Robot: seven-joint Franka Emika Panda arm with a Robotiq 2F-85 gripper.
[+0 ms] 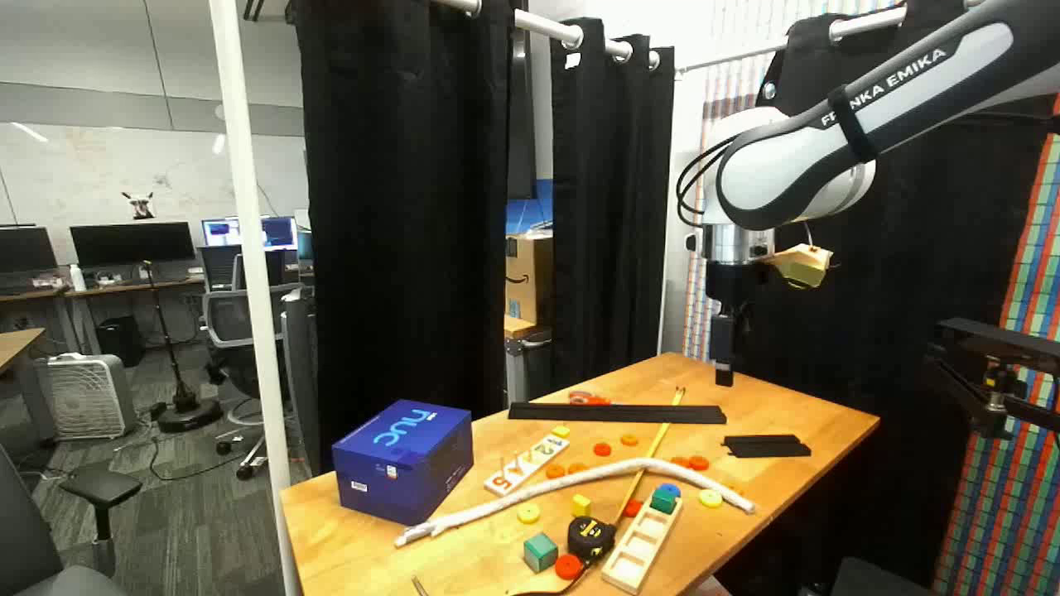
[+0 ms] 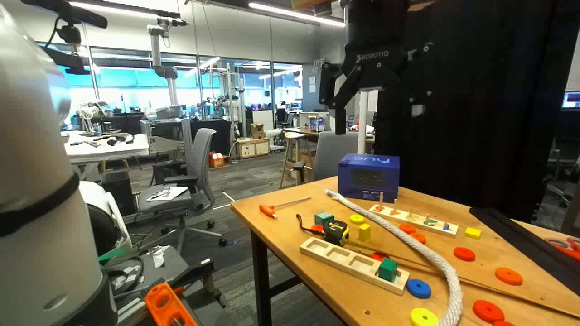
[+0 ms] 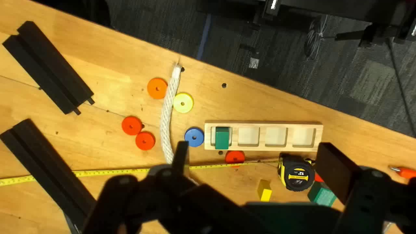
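Observation:
My gripper hangs high above the table, its fingers wide apart with nothing between them. The gripper (image 1: 725,376) is over the tray's part of the tabletop. Below it in the wrist view lies a wooden tray (image 3: 262,147) with square recesses; a green block (image 3: 222,138) sits in its leftmost recess, the others empty. A yellow tape measure (image 3: 297,174) lies beside the tray, its blade drawn out to the left. A yellow block (image 3: 265,190) and another green block (image 3: 322,195) lie close by, the latter partly hidden by a finger.
A white rope (image 2: 416,243) curves across the table among several coloured rings, including a blue ring (image 3: 194,136). A blue box (image 1: 402,460), a numbered peg board (image 1: 527,465), black strips (image 1: 616,413) and an orange screwdriver (image 2: 269,210) also occupy the table.

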